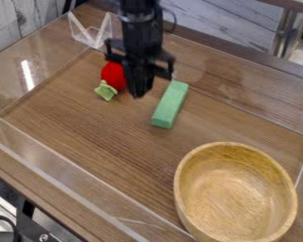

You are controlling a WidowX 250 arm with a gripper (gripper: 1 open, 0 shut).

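Note:
My gripper (136, 74) hangs in the upper middle, blurred, between a red object (114, 74) and a green block (169, 104) lying on the wooden table (116, 161). I cannot tell how far its fingers are apart or whether anything is between them. A small light-green piece (106, 91) lies by the red object, which is partly hidden behind the arm.
A large yellow bowl (237, 198) fills the lower right. A clear plastic container (91, 28) is at the upper left. The left and lower middle of the table are clear.

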